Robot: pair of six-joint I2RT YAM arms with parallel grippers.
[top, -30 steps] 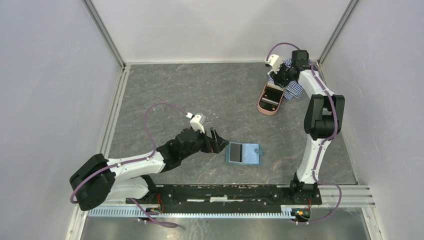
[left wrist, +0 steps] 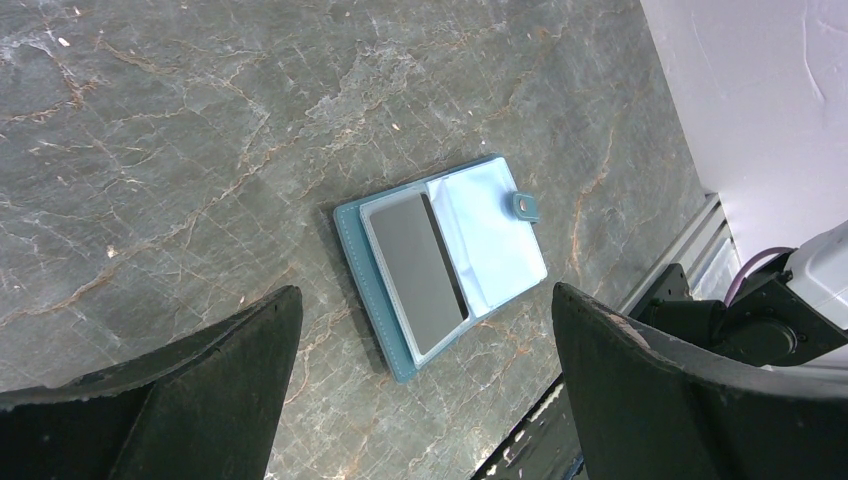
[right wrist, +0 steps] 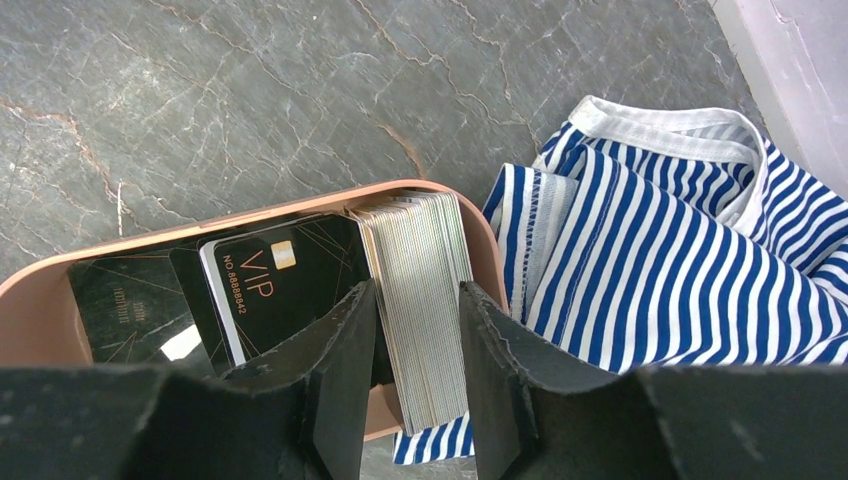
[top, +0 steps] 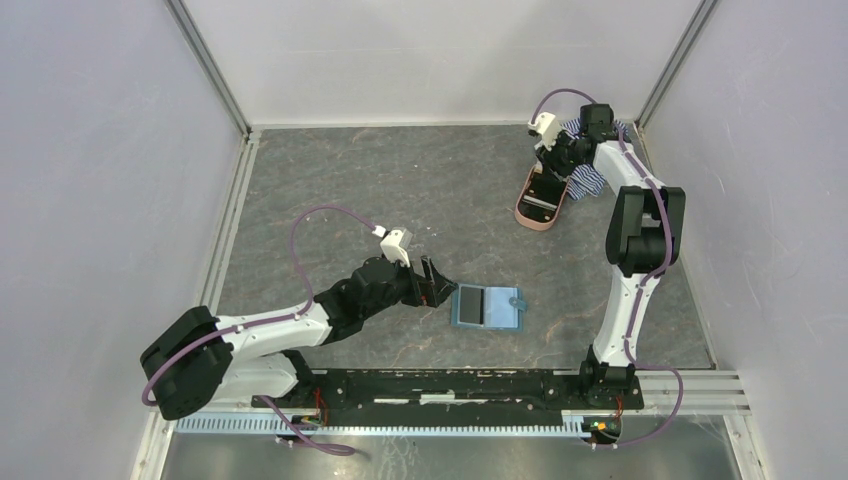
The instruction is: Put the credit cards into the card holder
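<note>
A blue card holder (top: 473,322) lies unfolded on the table, with a grey panel and a pale one; in the left wrist view the holder (left wrist: 372,300) looks free of cards. My left gripper (top: 436,290) hangs open just left of it, its fingers (left wrist: 240,350) wide apart and empty. Inside a pink oval tray (right wrist: 240,216), a stack of cards (right wrist: 420,330) stands on edge near one end, and a black VIP card (right wrist: 290,280) leans against other black cards. My right gripper is open over the tray, one finger on either side of the stack.
A blue-and-white striped cloth (right wrist: 640,270) lies close against the tray's end, near the back right wall. Bare table (top: 380,180) stretches across the left and middle.
The right arm has shifted very slightly toward the front, and less of the cards nearest its gripper shows. The left arm, card holder and tray have stayed put.
</note>
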